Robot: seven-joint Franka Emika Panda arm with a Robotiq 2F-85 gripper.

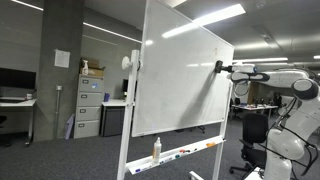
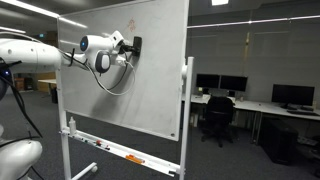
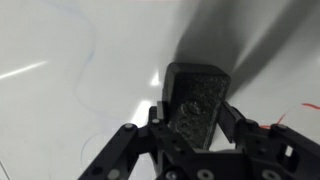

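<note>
A dark block-shaped eraser fills the middle of the wrist view, with my gripper shut on its near end. Its far face is at the surface of the whiteboard; whether it presses there is hard to tell. From the side, the eraser is at the upper part of the board, right of its middle in exterior view 2. Faint reddish marks show just above it. In the wrist view, red strokes lie to the right of the gripper, and pale grey traces cross the board on the left.
Below the board runs a tray with markers and other small items. A bottle stands at one end of it. Office chairs and desks with monitors are farther back. The board face around the eraser is free of obstacles.
</note>
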